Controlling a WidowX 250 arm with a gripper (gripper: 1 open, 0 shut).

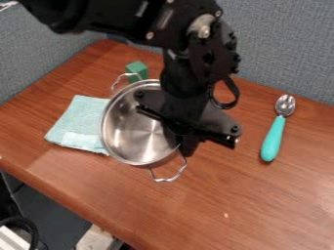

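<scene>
My black gripper point(183, 137) hangs over the middle of the table, its fingers down at the right side of a steel pot point(128, 132) with two wire handles. The pot looks tilted. Whether the fingers are closed on its rim is hidden by the gripper body. A pale mint cloth point(76, 127) lies under and left of the pot.
A green block point(137, 71) stands behind the pot. A spoon with a teal handle point(274, 137) lies to the right. The wooden table point(248, 205) is clear at the front right; its edge runs along the lower left.
</scene>
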